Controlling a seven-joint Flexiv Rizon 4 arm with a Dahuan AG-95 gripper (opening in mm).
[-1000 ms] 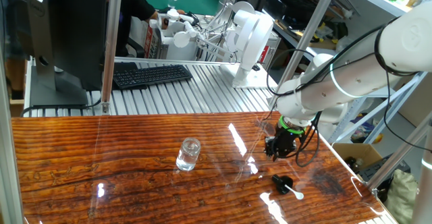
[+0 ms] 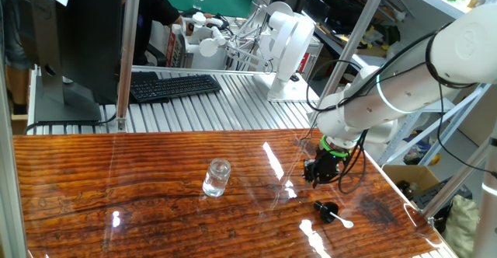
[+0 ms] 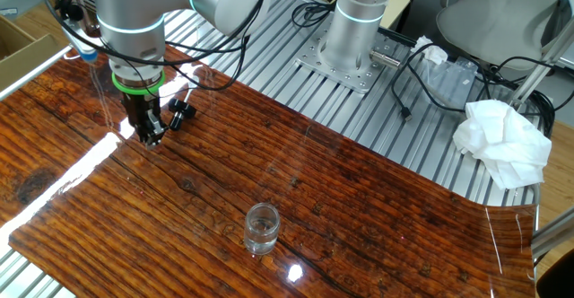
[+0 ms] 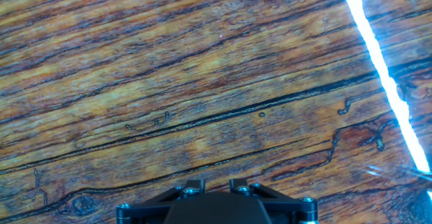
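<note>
My gripper [image 2: 312, 179] hangs over the right part of the glossy wooden table, and its two fingertips stand a little apart. Nothing shows between the fingers in the wrist view; only bare wood lies under them. A clear glass [image 2: 217, 178] with some liquid in it stands upright on the table, well away from the gripper. It also appears as a glass [image 3: 262, 229] at lower centre in the second exterior view. A small black object [image 2: 326, 210] with a white-tipped rod lies close to the gripper, apart from it.
A keyboard [image 2: 175, 88], a monitor [image 2: 64, 48] and a white fan [image 2: 289, 47] stand on the ribbed metal surface beyond the table. Crumpled white paper [image 3: 503, 144] lies at one side. Between gripper and glass the wood is clear.
The arm shifts very slightly to the left. The black object's white tip sits a little further right than a second ago. The glass stays where it was.
</note>
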